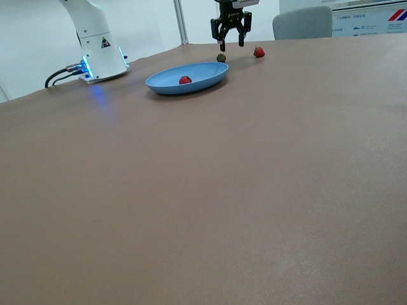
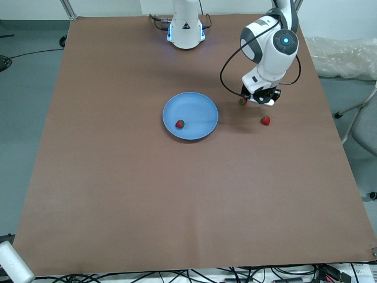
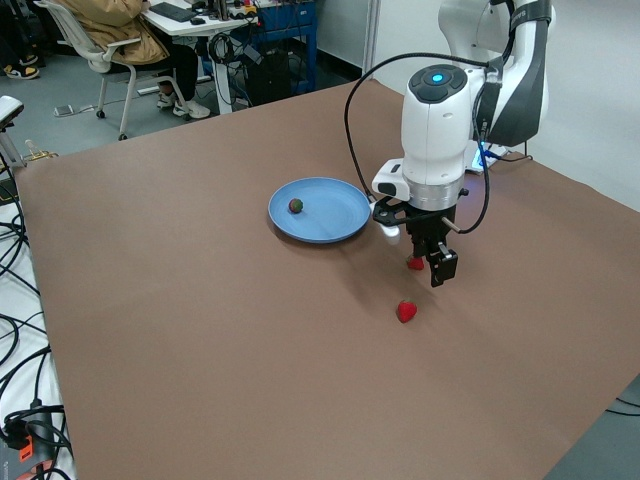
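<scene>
A blue plate [image 2: 190, 112] holds one strawberry [image 2: 180, 124], also seen in the top view [image 1: 185, 80]. My gripper [image 1: 231, 43] hangs above the table just right of and beyond the plate, its two black fingers apart with nothing between them. A second strawberry [image 3: 415, 263] lies on the table under the gripper, partly hidden behind it in the left view. A third strawberry [image 2: 265, 120] lies on the table farther to the right of the plate in that view, also seen in the right view [image 3: 407, 310].
The brown table [image 2: 188, 200] is mostly clear around these things. The arm's white base [image 2: 185, 32] stands at the back with cables. A grey chair [image 2: 364, 127] is beside the table's right edge, and cables run along the near edge.
</scene>
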